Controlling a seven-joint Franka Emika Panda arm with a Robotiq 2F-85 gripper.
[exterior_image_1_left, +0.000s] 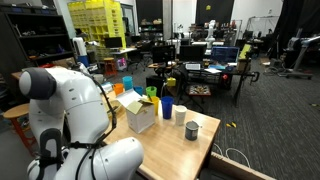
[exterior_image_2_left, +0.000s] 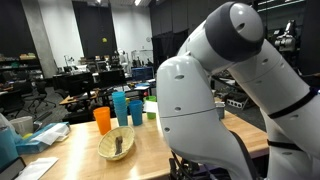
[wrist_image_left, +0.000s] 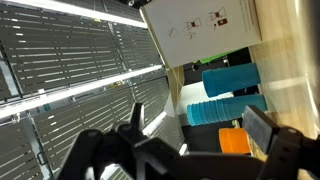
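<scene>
In the wrist view my gripper stands open, its two dark fingers well apart and nothing visible between them. Beyond them appear an orange cup (wrist_image_left: 234, 140), a ribbed light-blue cup stack (wrist_image_left: 222, 110) and a darker blue cup (wrist_image_left: 230, 78). A pale box (wrist_image_left: 200, 28) with printed drawings is at the top. On the table in exterior view 1 are a blue cup (exterior_image_1_left: 167, 104), a white cup (exterior_image_1_left: 180, 117) and a grey metal cup (exterior_image_1_left: 192, 130). The gripper's fingers cannot be made out in either exterior view.
An open cardboard box (exterior_image_1_left: 141, 116) stands mid-table near the white arm (exterior_image_1_left: 75, 95). A wicker basket (exterior_image_2_left: 117, 147) with something dark inside sits at the left in exterior view 2. Bare tabletop (exterior_image_1_left: 175, 155) lies in front of the metal cup.
</scene>
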